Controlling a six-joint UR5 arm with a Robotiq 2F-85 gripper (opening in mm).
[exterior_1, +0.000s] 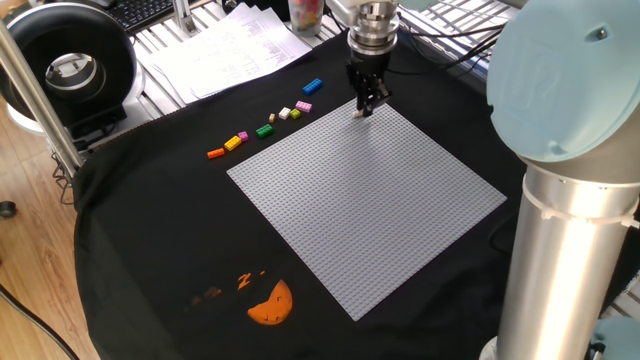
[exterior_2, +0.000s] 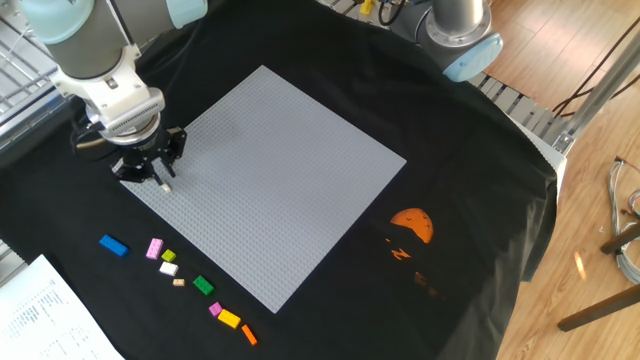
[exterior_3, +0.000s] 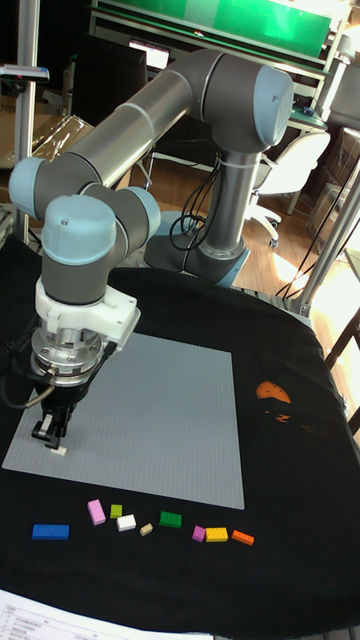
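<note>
The grey studded baseplate lies flat on the black cloth. Over its corner, at the far edge in exterior view 1, my gripper points downward. A small pale brick shows right at the fingertips, and it appears pale in exterior view 3 too, just below the gripper. The dark fingers are small and partly overlap, so whether they grip the brick or stand apart from it cannot be told. Whether the brick touches the studs is also unclear. The rest of the plate is bare.
Beside the plate lies a loose row of bricks: blue, pink, lime, white, tan, green, magenta, yellow and orange. Papers rest beyond them. An orange print marks the cloth.
</note>
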